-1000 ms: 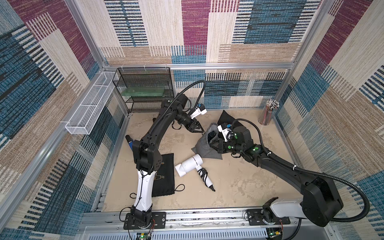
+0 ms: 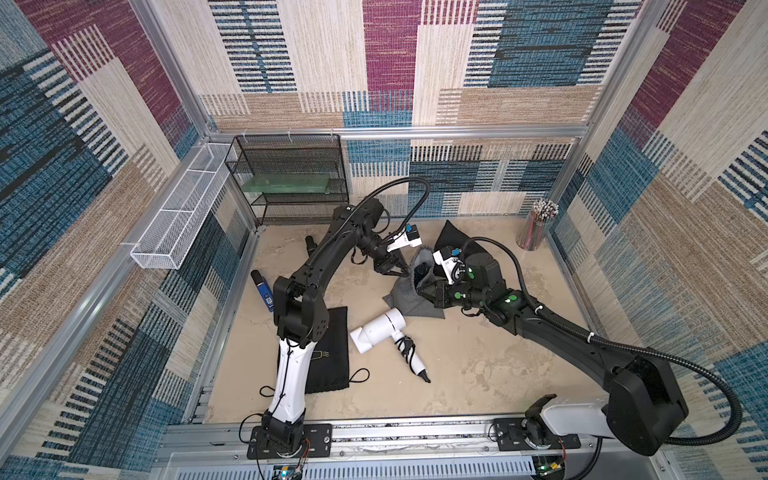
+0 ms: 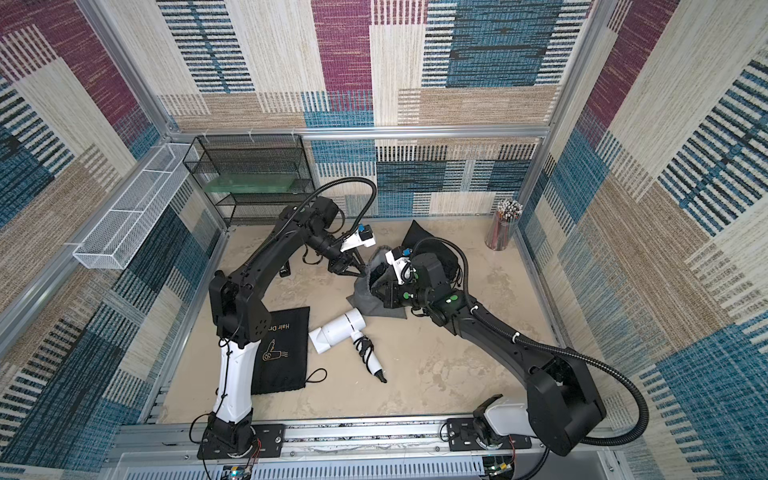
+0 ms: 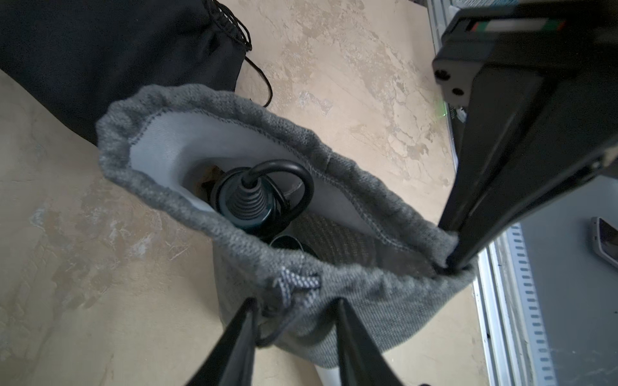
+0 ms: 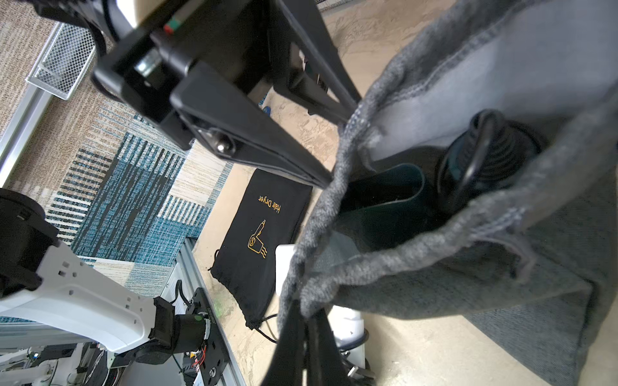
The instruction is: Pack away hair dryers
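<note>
The grey drawstring bag (image 2: 408, 304) stands mid-table, mouth open, with a dark hair dryer (image 4: 248, 204) inside and its coiled cable on top. My left gripper is part open at the bag's near rim, beside the drawstring toggle. My right gripper is shut at the opposite end of the rim, fingertips on the cloth; the exact hold is partly hidden. A white hair dryer (image 2: 376, 330) with wrapped cord lies in front of the bag. A black bag printed "Hair Dryer" (image 3: 280, 349) lies flat at front left.
Another black bag (image 4: 128, 58) lies behind the grey one. A wire rack (image 2: 288, 180) is at back left, a white wire basket (image 2: 180, 204) on the left wall, a cup of sticks (image 2: 531, 232) at back right. The front right table is clear.
My left gripper has moved down and toward the front, closer to the grey bag. The right arm is nearly still.
</note>
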